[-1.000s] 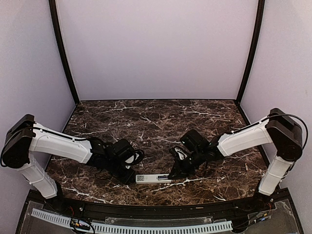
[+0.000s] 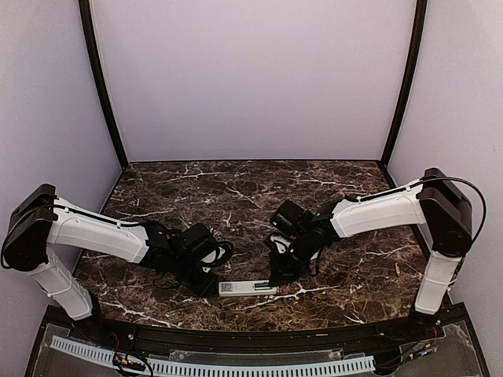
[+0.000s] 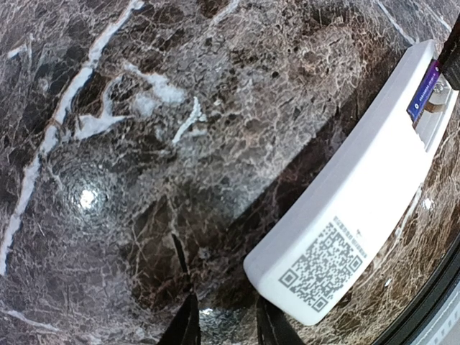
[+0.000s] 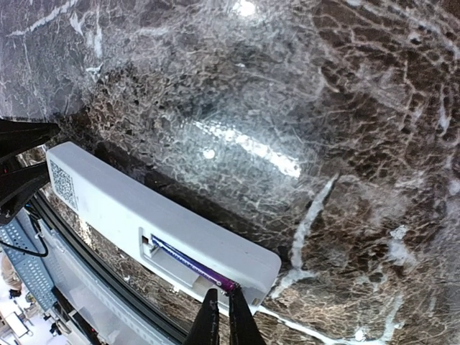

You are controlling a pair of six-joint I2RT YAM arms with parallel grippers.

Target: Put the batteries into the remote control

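Observation:
The white remote (image 2: 240,288) lies near the table's front edge, its battery compartment open at the right end. A purple battery (image 4: 190,262) sits lengthwise in that compartment, beside a bare slot. My left gripper is at the remote's QR-coded left end (image 3: 320,262), not shut on it but with its fingers apart and only bare table between them. My right gripper is over the compartment's right end, fingertips at the end of the battery, narrowly part open; whether anything is between them is hard to see.
The marble table (image 2: 251,188) is clear behind both arms. The front edge and its rail (image 2: 251,334) run just in front of the remote.
My right gripper and arm have moved a little left along the remote. The left arm and the remote look unmoved.

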